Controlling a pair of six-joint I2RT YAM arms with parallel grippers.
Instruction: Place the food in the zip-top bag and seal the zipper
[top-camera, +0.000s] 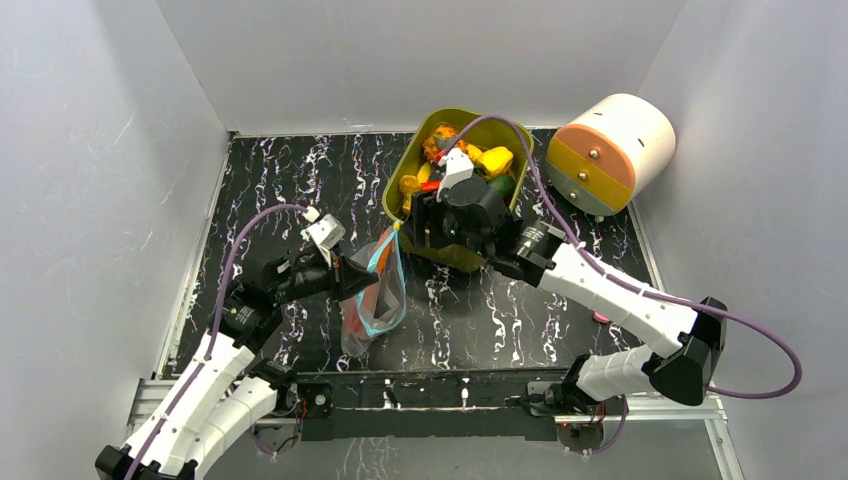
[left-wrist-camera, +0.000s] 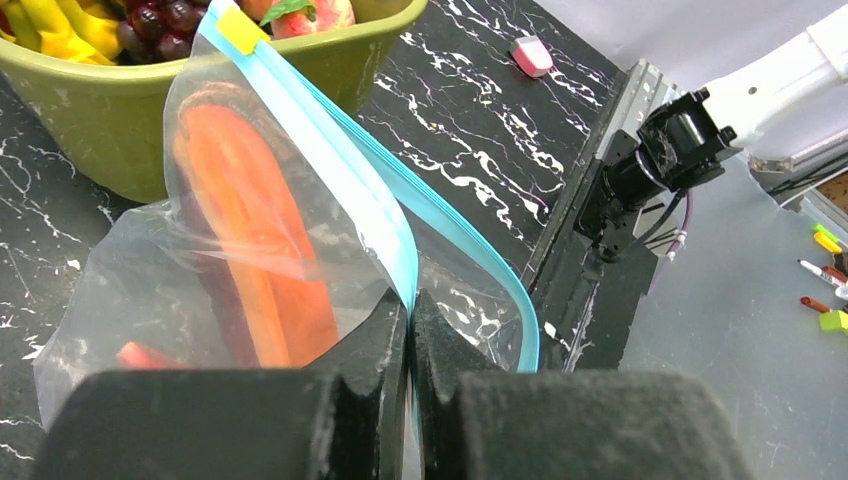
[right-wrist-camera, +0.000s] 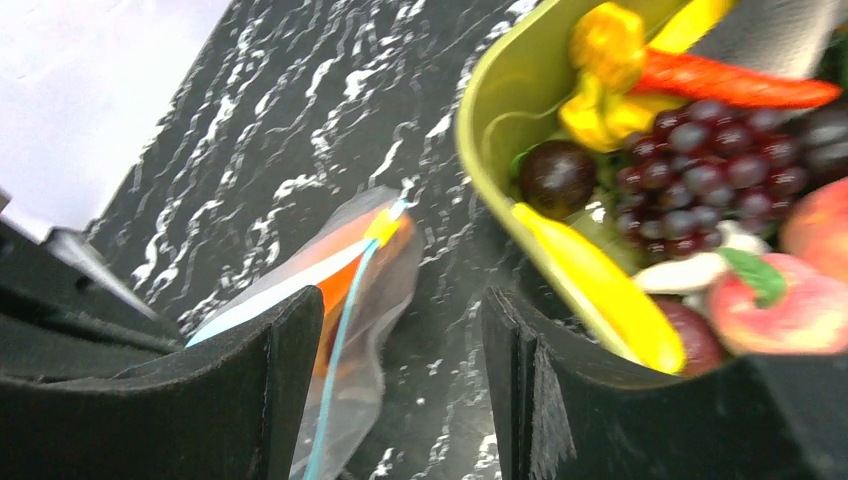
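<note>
A clear zip top bag with a light blue zipper band and a yellow slider at its far end holds an orange, carrot-like food. My left gripper is shut on the bag's blue rim; the rest of the mouth loops out to the right of it. In the right wrist view the slider lies between and beyond the parted fingers of my right gripper, which stands open beside the bag's far end with nothing between its tips. From above, that gripper is between bag and bin.
A green bin of fruit and vegetables, grapes among them, stands close behind the bag. A barrel-shaped box is at the back right. Black marbled table is free at front right.
</note>
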